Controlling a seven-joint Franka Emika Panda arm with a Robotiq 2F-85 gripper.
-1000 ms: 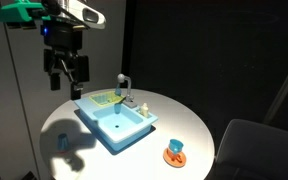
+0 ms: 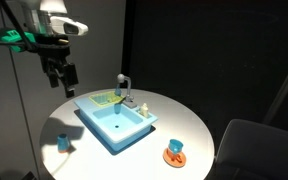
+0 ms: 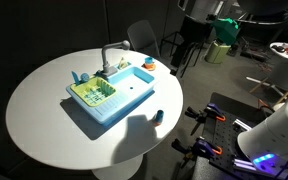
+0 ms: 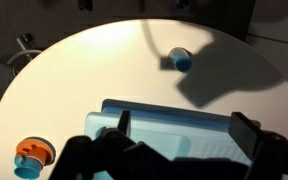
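My gripper (image 2: 62, 78) hangs high over the left part of the round white table, fingers open and the space between its fingers empty. In the wrist view, its two dark fingers (image 4: 124, 123) stand wide apart over the edge of the light-blue toy sink (image 4: 169, 115). A small blue cup (image 2: 63, 143) is alone near the table's left edge; the wrist view shows this cup (image 4: 180, 60) beyond the fingers. Another blue cup (image 2: 175, 145) rests on an orange saucer (image 2: 174, 158) at the right.
The sink basin (image 2: 119, 126) has a grey tap (image 2: 126, 82) behind it and a green rack (image 2: 104, 99) at one end. A pale bottle (image 2: 144, 109) stands on its far rim. Bare tabletop (image 2: 154, 168) lies in front. A dark chair (image 2: 254, 150) stands to the right.
In exterior view 1, my gripper has shifted left and the hand sits a little lower. The cups, saucer and sink have stayed in place.
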